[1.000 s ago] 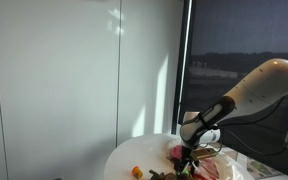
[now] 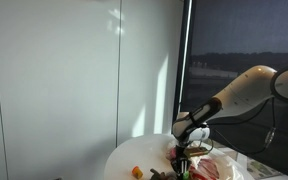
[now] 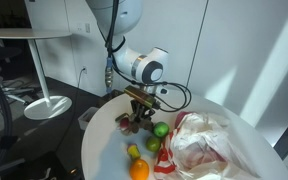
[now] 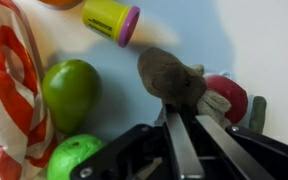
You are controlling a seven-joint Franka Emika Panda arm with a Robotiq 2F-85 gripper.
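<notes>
A brown plush toy (image 4: 172, 78) with grey parts lies on the table in the wrist view. The fingertips of my gripper are right over it and cover some of its body. Whether the fingers have closed on any of the plush cannot be made out. Against the toy's right side rests a red rounded object (image 4: 228, 97). In exterior view 2 my gripper (image 3: 141, 108) points down at the dark toy, low over the round white table (image 3: 100, 150).
Left of the toy are a green pear (image 4: 72, 95), a green round fruit (image 4: 75, 156) and a red-and-white bag (image 4: 12, 95). A yellow tub (image 4: 110, 20) with a purple lid lies beyond. An orange (image 3: 138, 168) sits nearer the table's front; bare tabletop is to its left.
In exterior view 1 the arm has shifted left, and the gripper has come down a little toward the objects. The things on the table show no clear movement.
</notes>
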